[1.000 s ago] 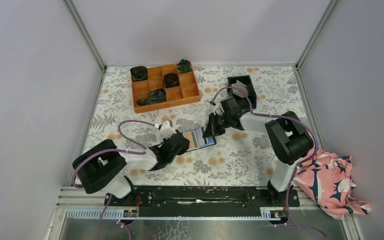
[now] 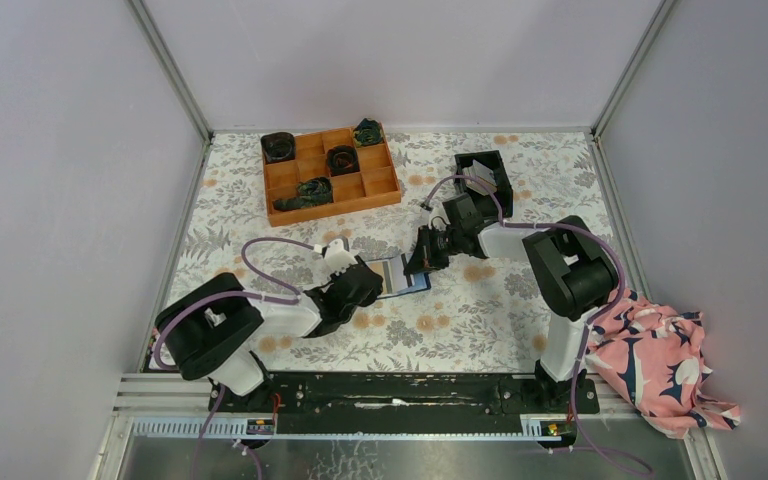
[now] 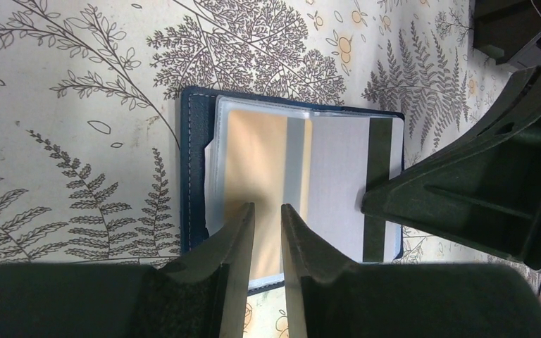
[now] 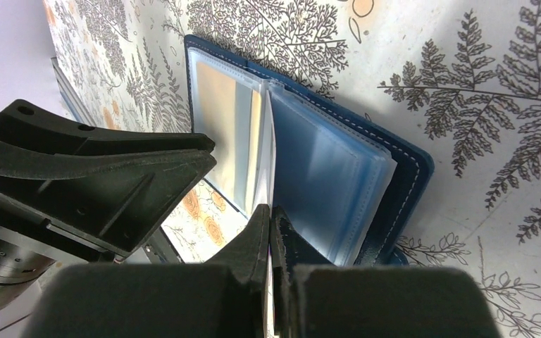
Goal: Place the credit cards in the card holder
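Observation:
The card holder (image 2: 400, 285) lies open at the table's centre, a dark blue wallet with clear sleeves; cream and white inserts show in the left wrist view (image 3: 257, 162), blue sleeves in the right wrist view (image 4: 327, 169). My left gripper is part open over the cream section, its fingertips slightly apart with nothing visible held. My right gripper is shut at the upright middle flap of the holder; a thin white edge runs between its fingertips, probably a sleeve leaf. I cannot tell loose cards from sleeves here.
An orange compartment tray (image 2: 390, 195) with dark coiled items stands at the back left. A black box (image 2: 500, 175) with white contents is at the back right. Pink patterned cloth (image 2: 660, 370) lies beyond the table's right edge. The front and sides of the table are fairly clear.
Both arms have shifted very slightly, my left gripper a little to the right; the holder has moved marginally with them.

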